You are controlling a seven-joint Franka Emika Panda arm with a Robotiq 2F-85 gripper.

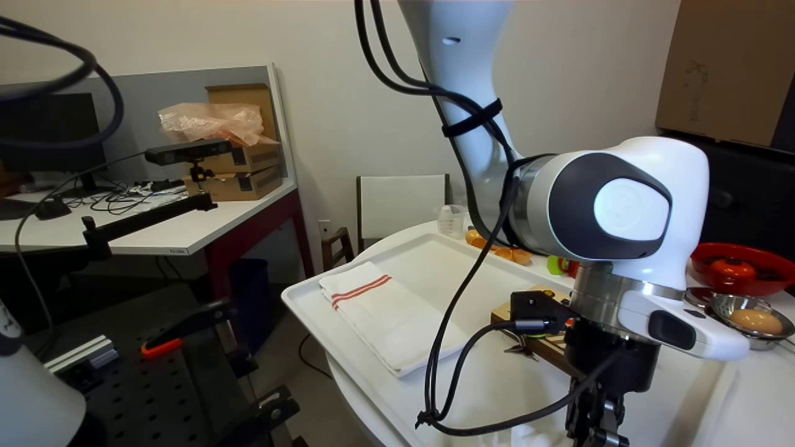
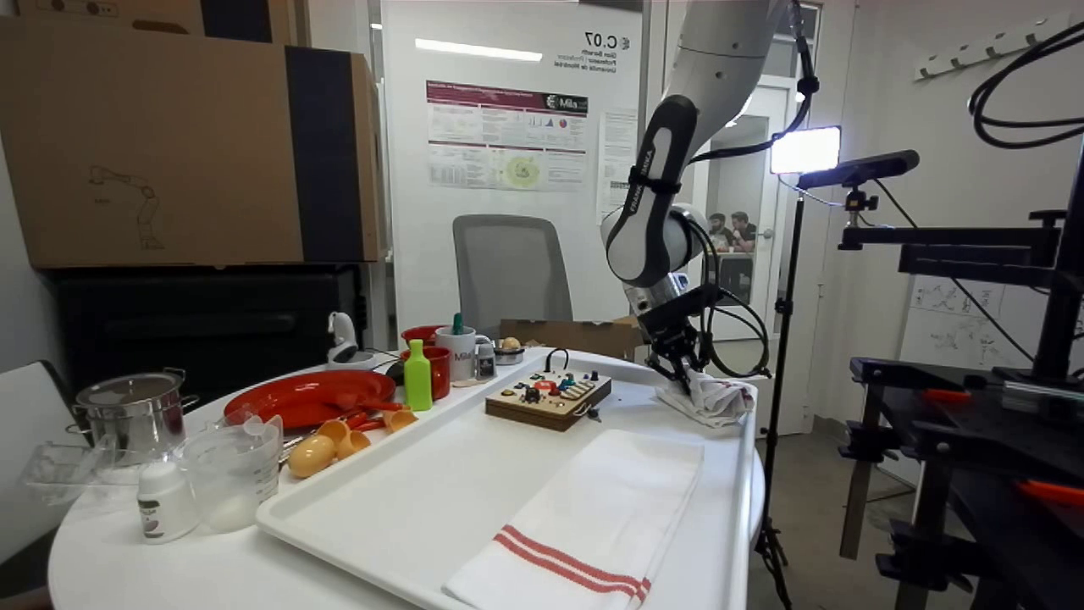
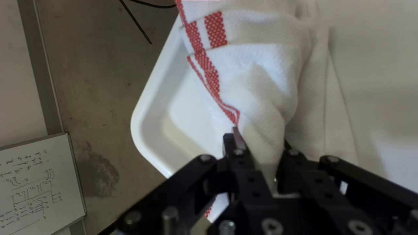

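Observation:
A crumpled white towel with red stripes fills much of the wrist view. My gripper is shut on a fold of it, with cloth passing between the two fingers. In exterior view 2 the same crumpled towel rests at the tray's far right corner, and the gripper points down into it. A second white towel, folded flat with two red stripes at one end, lies on the white tray. In exterior view 1 the fingertips run out of the bottom of the frame.
A wooden board with knobs and switches stands on the tray, left of the gripper in exterior view 2. Along the tray's left side are a green bottle, a red dish and a clear measuring cup. Tray space left of the folded towel is bare.

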